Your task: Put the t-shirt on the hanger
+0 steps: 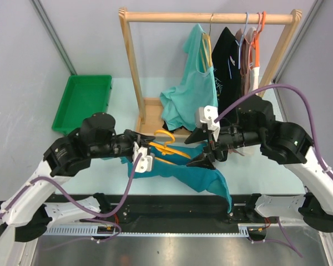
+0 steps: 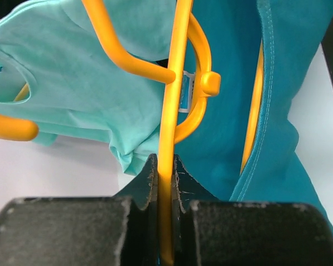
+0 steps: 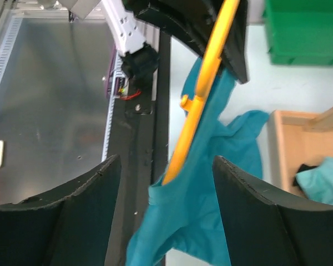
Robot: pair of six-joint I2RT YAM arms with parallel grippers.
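A yellow hanger [image 1: 166, 147] is held in my left gripper [image 1: 147, 141], which is shut on its bar; in the left wrist view the bar [image 2: 169, 122] runs up between the fingertips. The teal t-shirt [image 1: 183, 172] hangs around the hanger, drooping toward the front, with a yellow bar showing inside its fold. My right gripper [image 1: 200, 148] is open just right of the hanger; in the right wrist view its fingers [image 3: 66, 221] frame the shirt's edge [image 3: 166, 210] and the hanger's end, apparently without holding them.
A wooden rack [image 1: 166, 16] with hanging garments, including a lighter teal shirt [image 1: 186, 94] and a black one, stands behind the grippers. A green bin [image 1: 80, 102] is at the back left. The table is clear around the lower left.
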